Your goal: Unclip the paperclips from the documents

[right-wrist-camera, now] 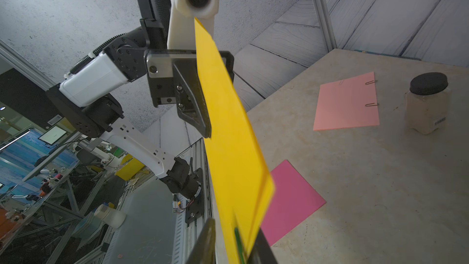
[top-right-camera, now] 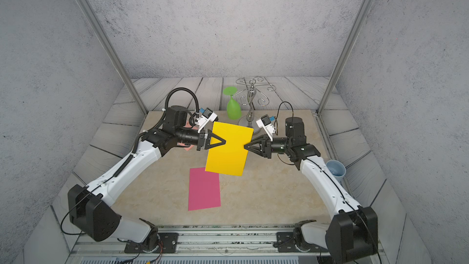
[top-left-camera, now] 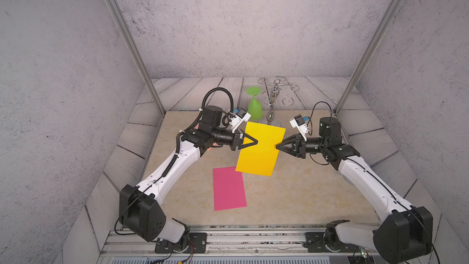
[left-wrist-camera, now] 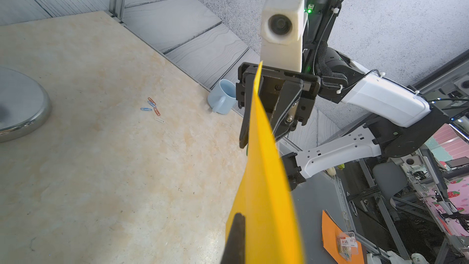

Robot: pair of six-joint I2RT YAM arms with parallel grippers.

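Note:
A yellow sheet [top-left-camera: 260, 156] hangs in the air between my grippers. My left gripper [top-left-camera: 255, 142] is shut on it, gripping its left side. My right gripper [top-left-camera: 277, 146] is at the sheet's right edge, its fingers part open around it; a small green thing [right-wrist-camera: 239, 244] shows there, too blurred to tell clearly. A magenta sheet [top-left-camera: 228, 190] lies on the table. A pink sheet [right-wrist-camera: 346, 102] with clips [right-wrist-camera: 371, 104] on its edge lies farther back. Several loose paperclips [left-wrist-camera: 153, 104] lie on the table in the left wrist view.
A metal stand [top-right-camera: 250, 97] and green vase [top-right-camera: 233, 110] stand at the back. A light blue mug [left-wrist-camera: 222, 97] is at the right edge, a lidded jar [right-wrist-camera: 426, 107] near the pink sheet. The front right of the table [top-left-camera: 322, 195] is clear.

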